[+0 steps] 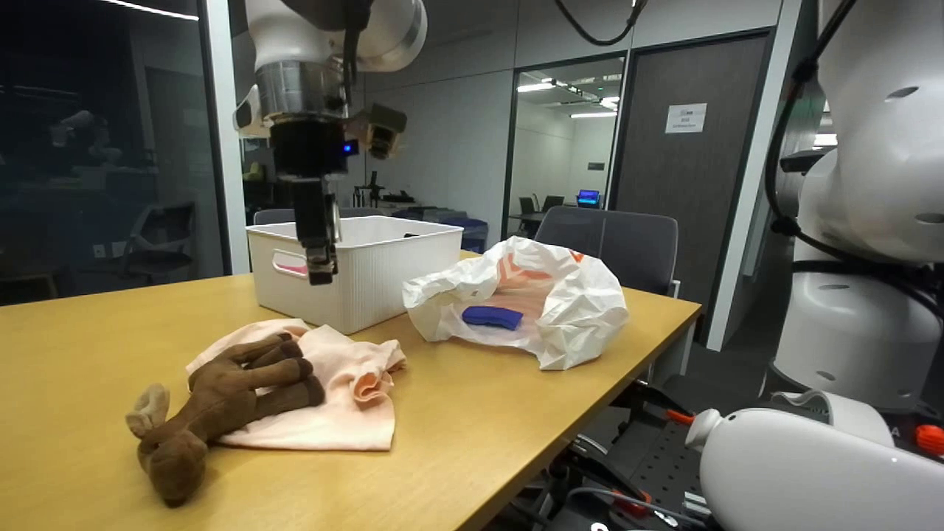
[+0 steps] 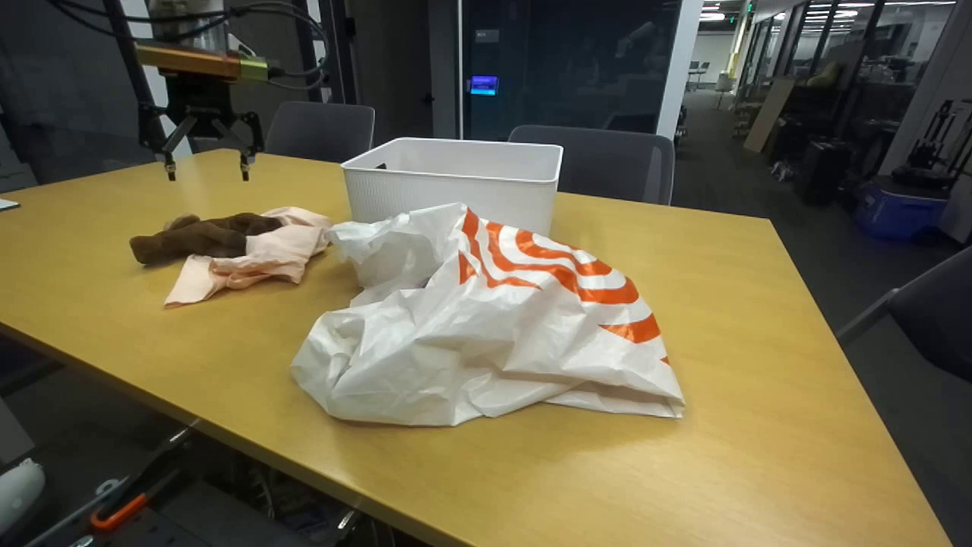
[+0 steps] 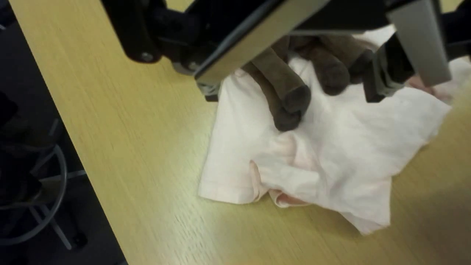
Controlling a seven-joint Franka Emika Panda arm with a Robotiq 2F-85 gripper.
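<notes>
My gripper stands open above the table, its two fingers spread and nothing between them. Below it a brown plush animal lies on its side, its legs over a pale pink cloth. In the wrist view the toy's dark-tipped legs show beneath and between the fingers, while its head and body are hidden behind the gripper. The crumpled cloth spreads out past the legs. A white bag lies with its mouth open, a dark blue object inside it.
Behind the cloth stands a white ribbed bin; something pink shows through its handle hole. The bag takes up the middle of the table in the second exterior view. Bare tabletop lies to its right.
</notes>
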